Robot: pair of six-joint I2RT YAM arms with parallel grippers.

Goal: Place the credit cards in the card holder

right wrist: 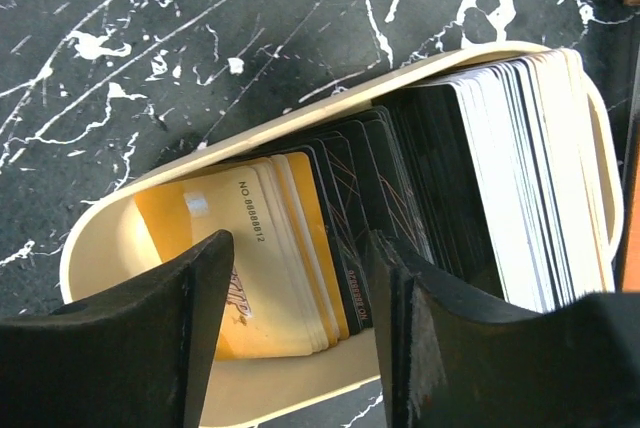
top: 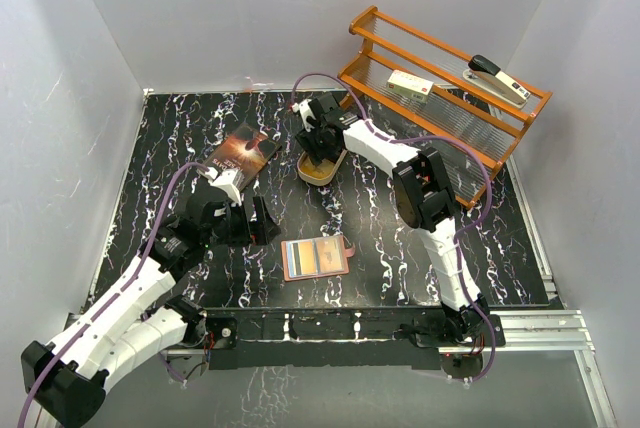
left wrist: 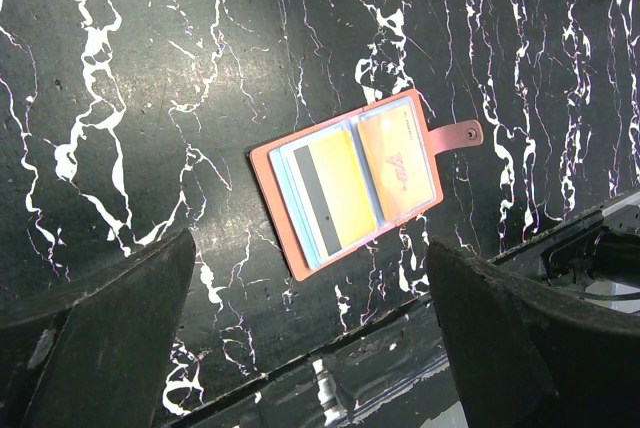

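The pink card holder (top: 317, 258) lies spread out on the dark marbled table near the front. In the left wrist view, a yellow card with a black stripe (left wrist: 330, 194) and an orange card (left wrist: 397, 158) show in its clear pockets. A cream oval tray (right wrist: 112, 238) holds standing rows of yellow cards (right wrist: 262, 248), black cards (right wrist: 345, 183) and white-edged cards (right wrist: 535, 168). Over the tray, my right gripper stands part open, its fingertips on either side of the front yellow and black cards. My left gripper (top: 262, 232) hangs open and empty, left of the holder.
A dark picture booklet (top: 242, 151) lies left of the tray. At the back right a wooden rack (top: 450, 93) carries a small box (top: 409, 85) and a stapler (top: 498, 80). Bare table surrounds the card holder.
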